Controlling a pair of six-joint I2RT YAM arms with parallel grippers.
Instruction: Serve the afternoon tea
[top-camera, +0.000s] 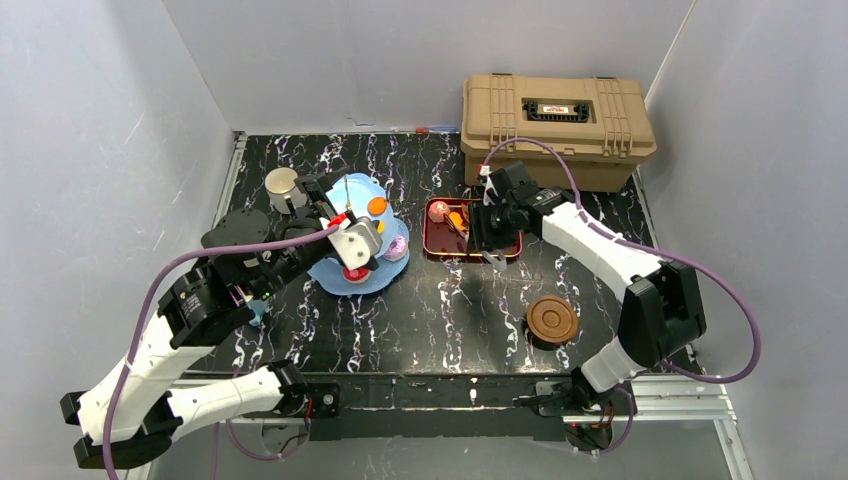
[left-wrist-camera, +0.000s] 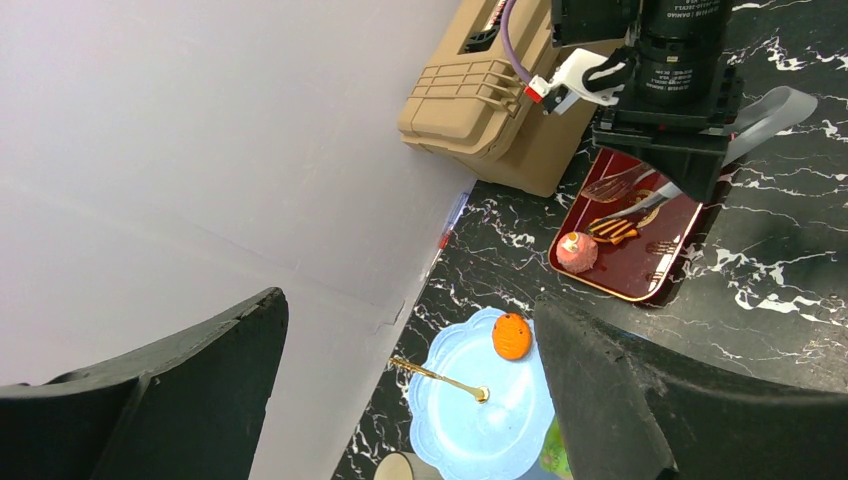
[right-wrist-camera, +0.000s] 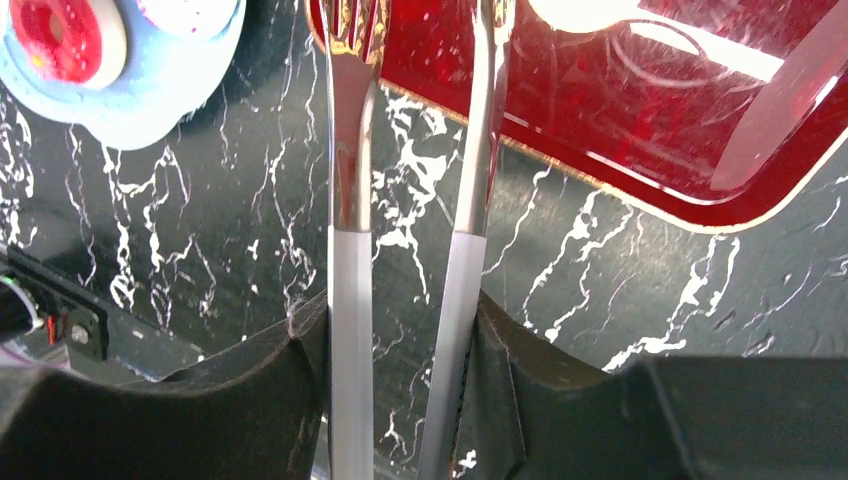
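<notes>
Between the fingers of my right gripper stand the two spread arms of metal tongs (right-wrist-camera: 350, 280), with pale handles and a fork-like tip. That gripper is open, its fingers by the outer sides of the handles. It hovers over the red tray (left-wrist-camera: 642, 275), where a pink cake (left-wrist-camera: 577, 252) and an orange cake (left-wrist-camera: 612, 232) lie. My left gripper is open, holding nothing, above the two-tier blue stand (left-wrist-camera: 460, 350). The stand's gold handle (left-wrist-camera: 440, 378) shows between its fingers. An orange sweet (left-wrist-camera: 512, 337) sits on the upper plate.
A red-iced ring (right-wrist-camera: 65, 40) and a lilac sweet (top-camera: 396, 248) rest on the lower plate. A cream mug (top-camera: 282, 185) is left of the stand, a tan case (top-camera: 560, 110) back right, a brown lidded pot (top-camera: 552, 320) front right. The front middle is clear.
</notes>
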